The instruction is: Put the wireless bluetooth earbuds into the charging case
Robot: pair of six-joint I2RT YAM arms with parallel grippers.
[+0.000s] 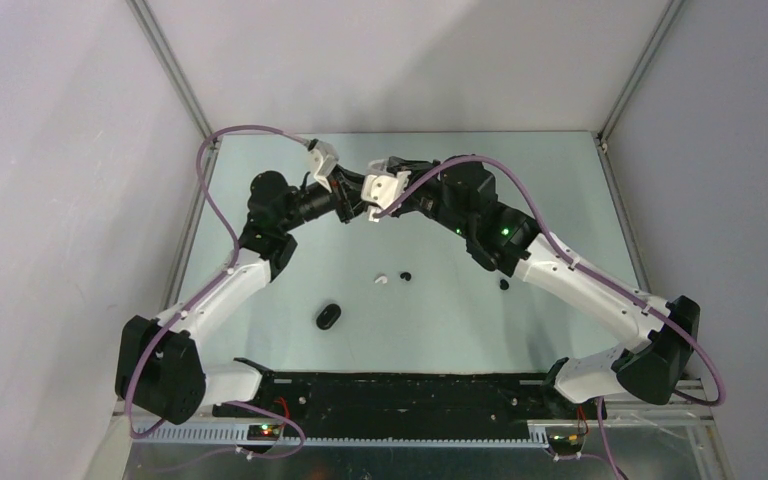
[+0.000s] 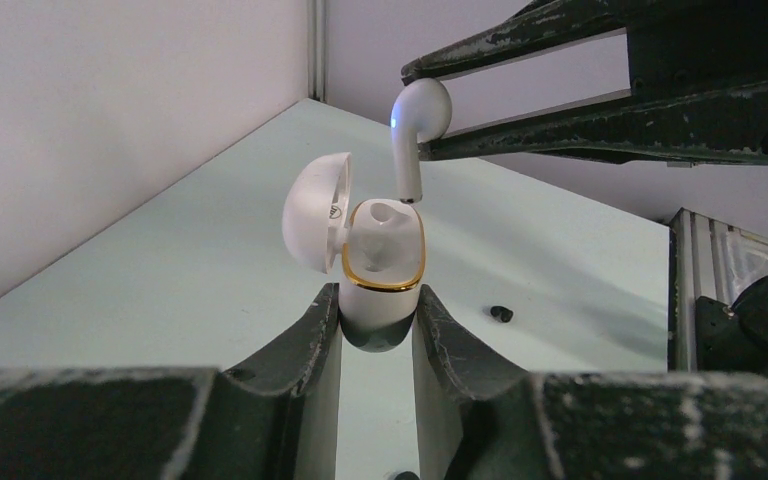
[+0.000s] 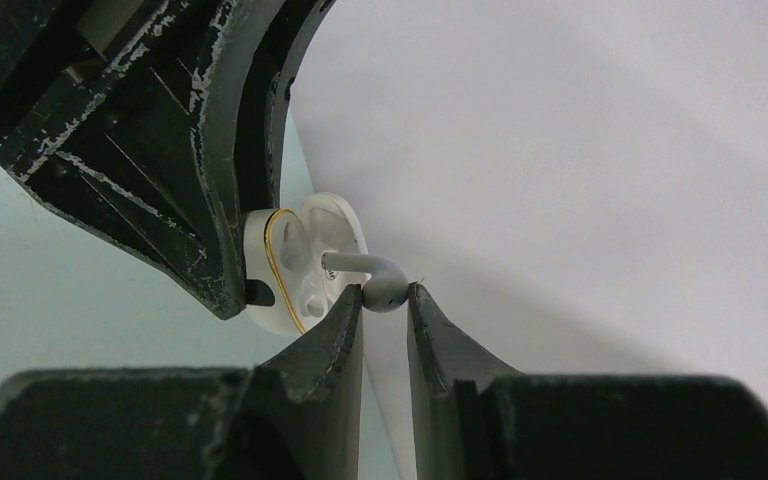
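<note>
My left gripper is shut on the white charging case (image 2: 378,255), whose lid (image 2: 310,210) stands open to the left in its wrist view, showing the earbud wells. My right gripper is shut on a white earbud (image 2: 418,110), stem pointing down just above the case's wells in the left wrist view. In the right wrist view the stem lies across the open case; whether it touches is unclear. In the top view both grippers meet over the middle back of the table, largely hiding the case.
On the table (image 1: 420,330) lie a black case (image 1: 328,316), a white earbud (image 1: 381,279) and small black pieces (image 1: 406,276). The front half of the table is mostly clear.
</note>
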